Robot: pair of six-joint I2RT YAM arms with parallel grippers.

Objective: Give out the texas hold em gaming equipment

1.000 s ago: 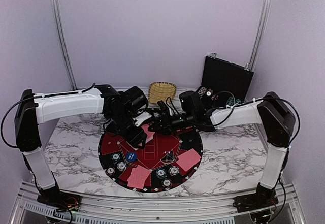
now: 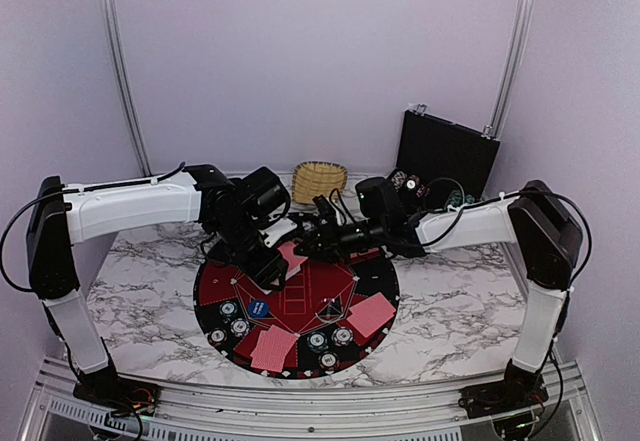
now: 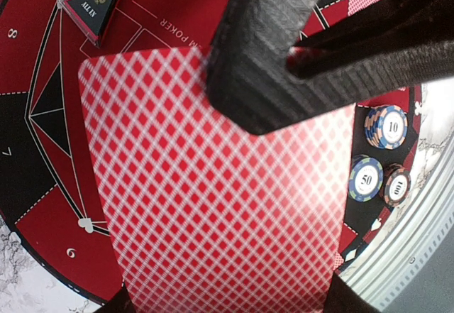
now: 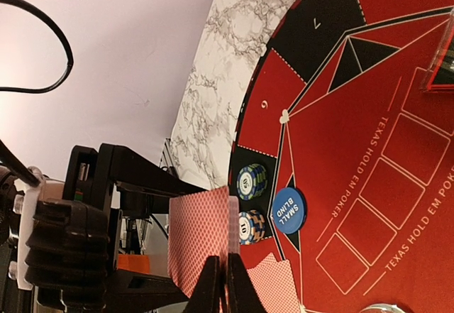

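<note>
My left gripper [image 2: 276, 261] is shut on a red-backed card deck [image 3: 213, 192], which fills much of the left wrist view above the round poker mat. My right gripper is shut just beside it in the top view; in the right wrist view a card deck stands behind its fingertips, and whether they touch it is unclear. Other card piles [image 2: 370, 314] [image 2: 272, 348] lie on the mat's front part, with chip stacks [image 3: 385, 125] and a blue small blind disc [image 4: 288, 209].
An open black case [image 2: 445, 151] with chips stands at back right, and a wicker basket [image 2: 319, 181] at back centre. An all-in triangle [image 3: 96, 8] lies on the mat. Bare marble flanks the mat left and right.
Both arms have shifted very slightly near the centre; otherwise nothing visibly differs.
</note>
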